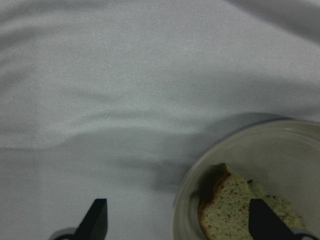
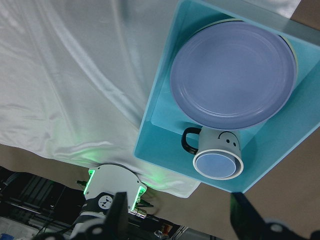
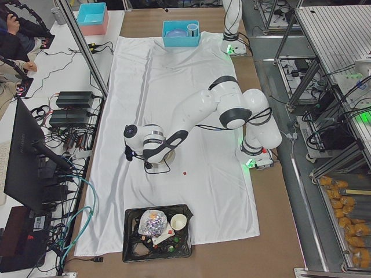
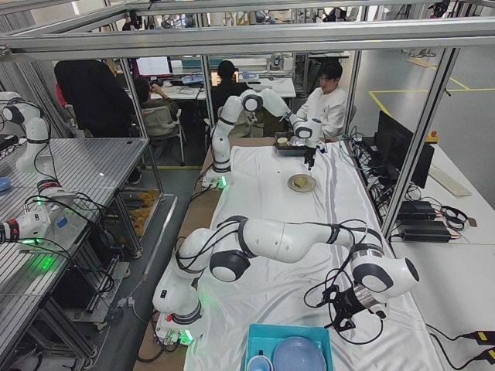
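A beige plate (image 4: 302,182) with speckled bread (image 1: 227,210) lies on the white cloth. My left gripper hangs above and beside it, open, one finger over the bread, nothing visibly held. At the other end of the table my right gripper is open over a blue bin (image 2: 160,135), which holds a lilac plate (image 2: 232,75) and a white mug (image 2: 230,142) with a smiling face, black handle and pale blue inside.
A black crate (image 3: 130,249) with a foil package and a white bowl (image 3: 178,222) stands at one table end. The cloth between is mostly clear. Frame posts and monitors line the side.
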